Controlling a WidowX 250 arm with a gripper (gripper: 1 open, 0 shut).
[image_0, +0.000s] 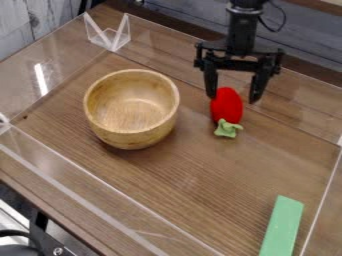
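My gripper (238, 70), dark and open, stands over the back of the wooden table, just behind a red strawberry-like object (226, 106) with green leaves at its front end. The space between its fingers looks empty. A large tan bowl (131, 107) sits to the left of the red object.
A clear plastic container (107, 32) is at the back left. A green block (281, 228) lies at the front right. The front middle of the table (160, 200) is bare, and the back edge runs behind my gripper.
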